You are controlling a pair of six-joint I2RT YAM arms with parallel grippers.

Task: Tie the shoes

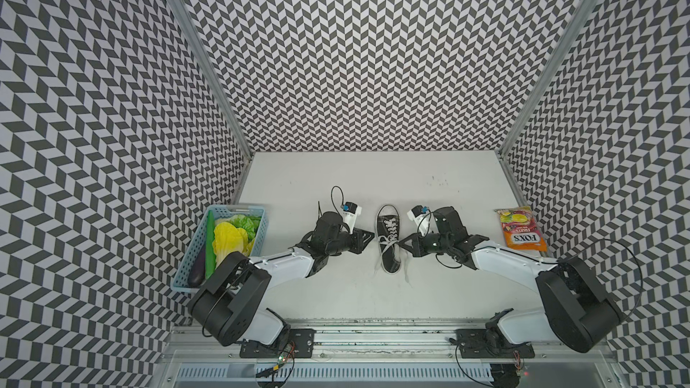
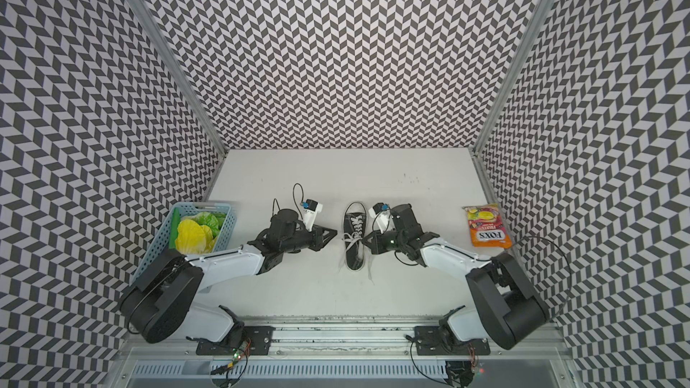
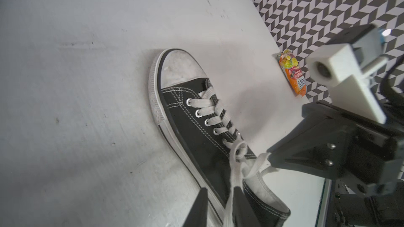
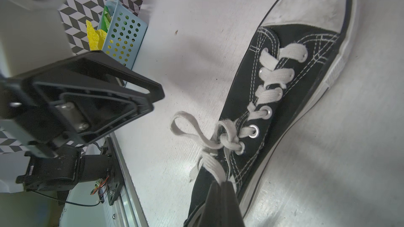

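Observation:
A black canvas sneaker (image 1: 388, 240) with white laces lies toe-away at the table's centre. Near its collar the laces form a knot (image 4: 229, 138) with a loop (image 4: 183, 124) out to the left. My left gripper (image 1: 365, 239) is to the left of the shoe, fingers part open; in its wrist view a white lace runs down behind the fingertips, and I cannot tell whether they touch it. My right gripper (image 1: 404, 244) is at the shoe's right side, shut, its fingertips at a lace end (image 4: 213, 166); whether the lace is pinched between them is unclear.
A blue basket (image 1: 188, 262) of vegetables sits at the left edge, an orange snack bag (image 1: 522, 231) at the right edge. The table behind and in front of the shoe is clear.

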